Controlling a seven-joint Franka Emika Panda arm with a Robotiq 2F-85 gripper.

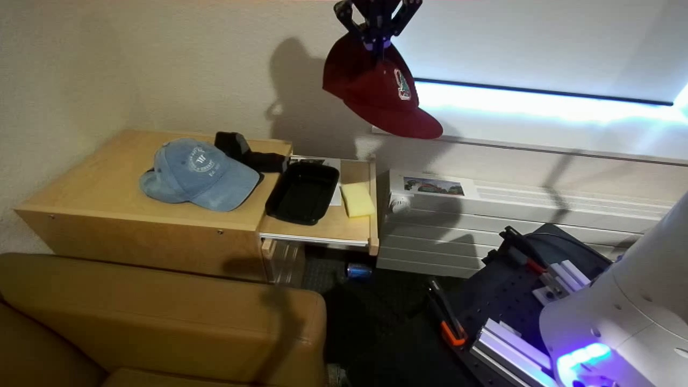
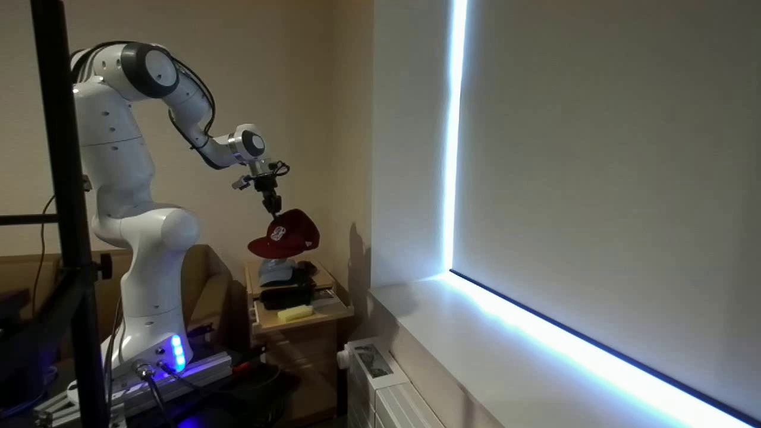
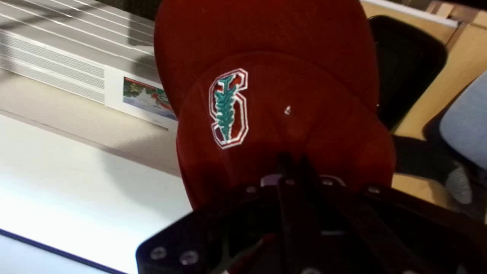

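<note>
A dark red cap (image 1: 380, 84) with a white-edged letter and green tree on its front hangs in the air, held at its crown by my gripper (image 1: 379, 52). In the wrist view the cap (image 3: 278, 91) fills the middle, and the fingers of my gripper are closed together on its cloth. Exterior view 2 shows the same cap (image 2: 286, 234) clear of the furniture, brim pointing left. On the wooden cabinet rests a light blue cap (image 1: 200, 173) with white print.
The pulled-out drawer surface bears a black tray (image 1: 303, 192) and a yellow sponge (image 1: 357, 199). A black cloth-like item (image 1: 248, 153) lies behind the blue cap. A radiator (image 1: 425, 222) stands under the window sill, and a couch (image 1: 161, 309) is in front.
</note>
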